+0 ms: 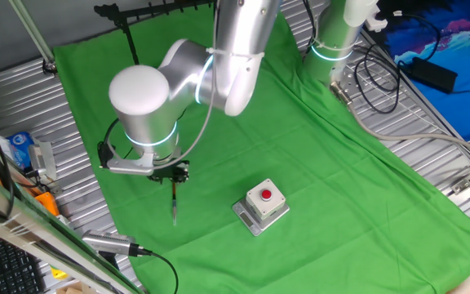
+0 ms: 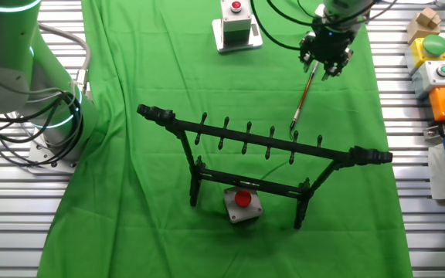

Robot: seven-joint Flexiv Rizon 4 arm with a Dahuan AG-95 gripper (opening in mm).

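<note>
A thin brush [image 2: 303, 99] with an orange-brown shaft lies on the green cloth, its loop end toward the black rack. In exterior view 1 the brush [image 1: 175, 211] shows its pale end, while its other end is hidden beneath the arm. Directly over that brush is my gripper [image 1: 173, 174], pointing down. Seen from exterior view 2, the gripper [image 2: 317, 71] has its fingers apart, one on each side of the brush's far end. It looks open, and the brush does not appear to be held.
A black rack [image 2: 261, 141] with several pegs stands on the cloth. One red-button box [image 2: 242, 199] sits beneath the rack. Another red-button box [image 1: 265, 198] is right of the brush, with bare cloth between. Boxes and cables line the table edge.
</note>
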